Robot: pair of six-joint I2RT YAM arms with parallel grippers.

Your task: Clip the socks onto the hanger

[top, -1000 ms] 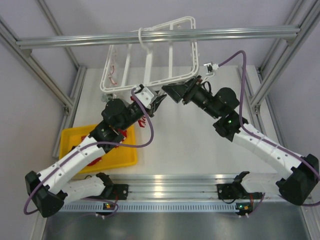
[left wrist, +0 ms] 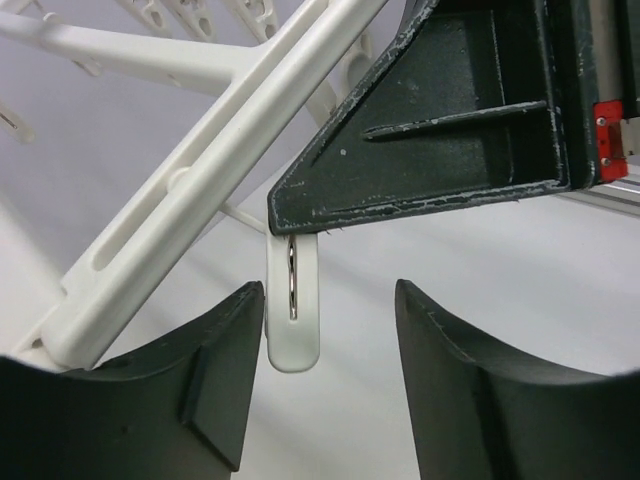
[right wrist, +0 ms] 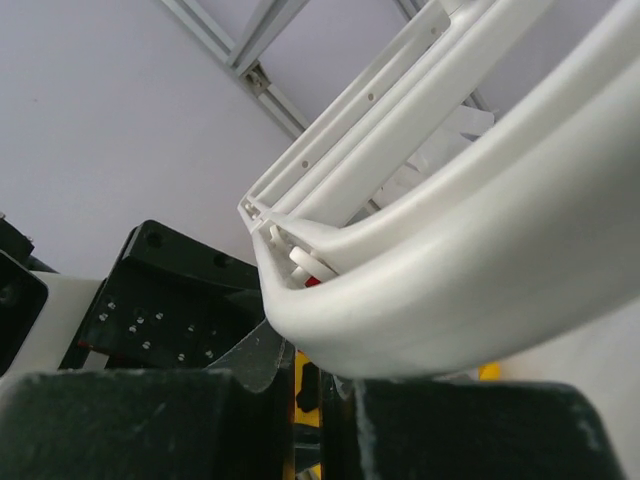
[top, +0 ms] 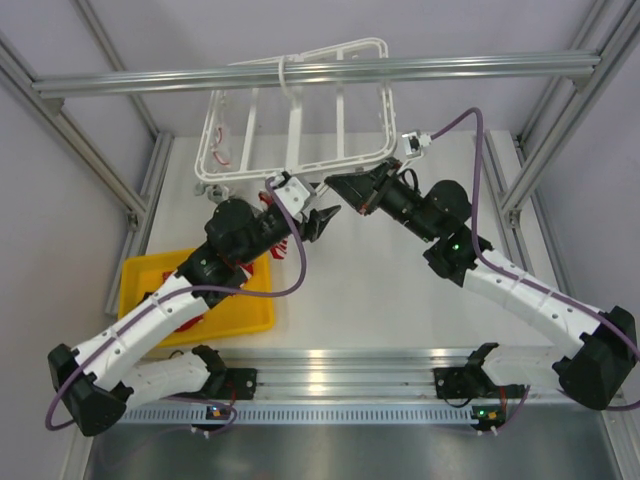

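The white rack-like hanger (top: 240,178) hangs from the overhead bar. In the left wrist view, a white clip (left wrist: 293,350) with a metal spring hangs below its rail. My right gripper (top: 333,187) is shut at the hanger's near edge, and its black finger (left wrist: 430,130) covers the clip's upper part. Around the clip's lower end stands my left gripper, open, with the clip nearer its left fingertip and no cloth between. A red-and-white sock (top: 280,247) shows below the hanger, partly behind the left arm.
A yellow bin (top: 262,312) with red socks (top: 190,322) inside stands at the left, partly under the left arm. The metal crossbar (top: 440,68) spans above the hanger. The white surface (top: 350,290) between the arms is clear.
The left gripper's fingers have moved slightly down and spread open near the clip. My right arm has shifted slightly left since a second ago, and its fingers now look closed together.
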